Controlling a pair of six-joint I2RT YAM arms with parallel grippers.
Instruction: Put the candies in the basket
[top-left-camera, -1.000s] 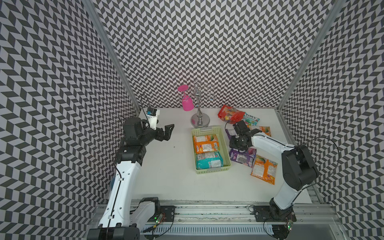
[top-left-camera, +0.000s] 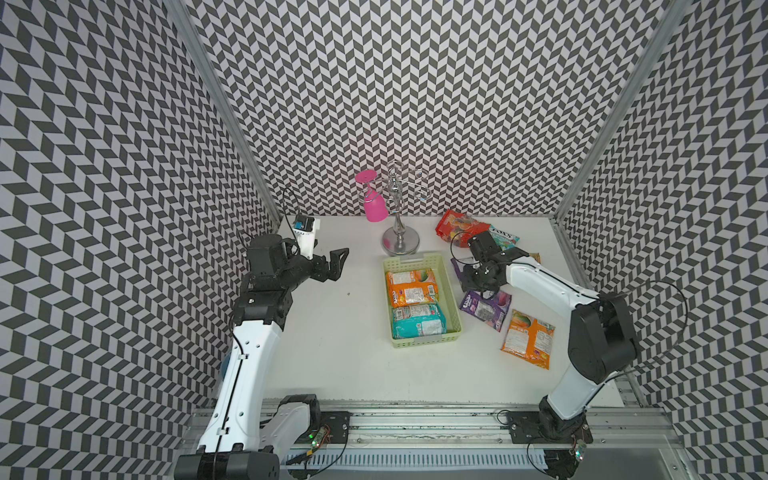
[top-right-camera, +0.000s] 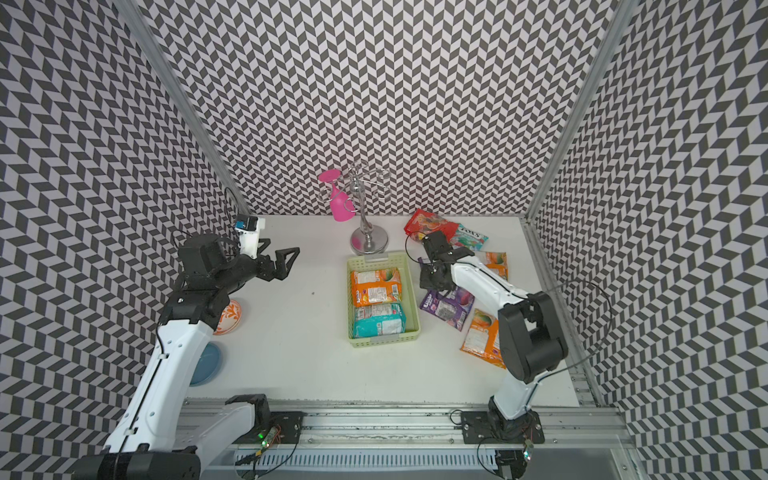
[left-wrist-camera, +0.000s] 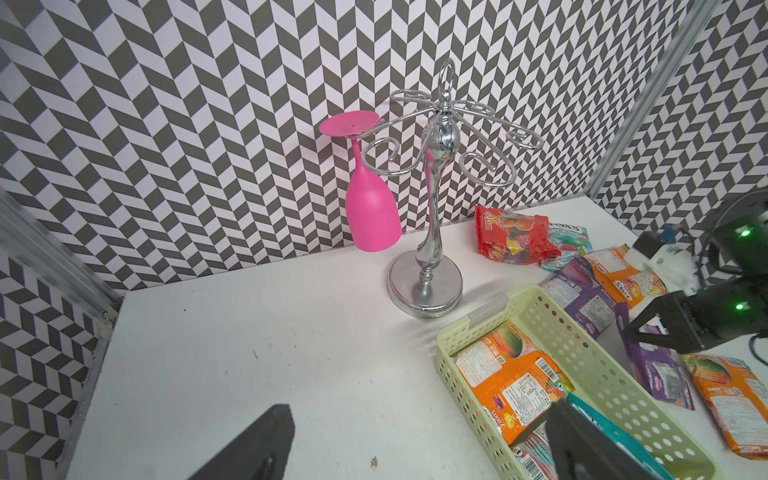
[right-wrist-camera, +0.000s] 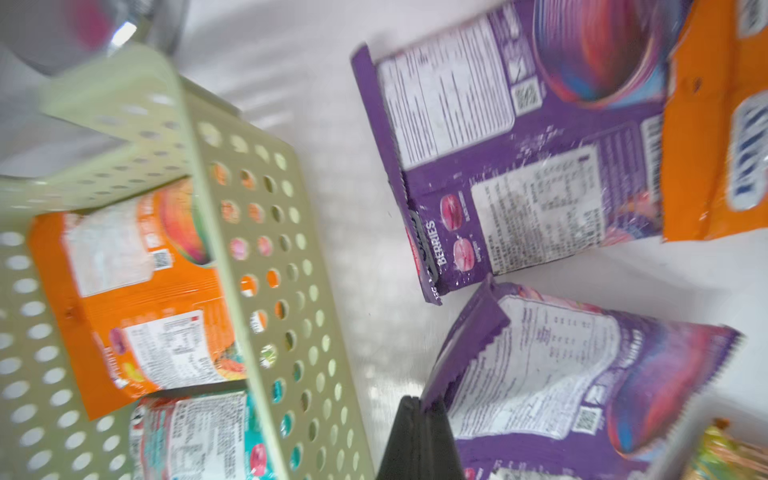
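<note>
In the right wrist view my right gripper is shut on the sealed edge of a purple candy bag (right-wrist-camera: 536, 376), which hangs tilted from it. Just beyond lies a second purple bag (right-wrist-camera: 528, 152), overlapped by an orange bag (right-wrist-camera: 724, 120). To the left is the light green basket (right-wrist-camera: 280, 264); it holds an orange bag (top-left-camera: 412, 286) and a teal bag (top-left-camera: 418, 321). Another orange bag (top-left-camera: 528, 339) lies flat at the front right. My left gripper stands open over bare table left of the basket, nothing between its fingers.
Behind the basket stands a chrome rack (left-wrist-camera: 428, 280) with a pink goblet (left-wrist-camera: 373, 204) hanging upside down. A red bag (left-wrist-camera: 512, 236) and a light teal bag (left-wrist-camera: 568, 240) lie at the back right. The table's left half is clear except for a blue plate and an orange-patterned plate at its left edge.
My right gripper has risen, lifting and turning the purple bag. The left arm has stayed still.
</note>
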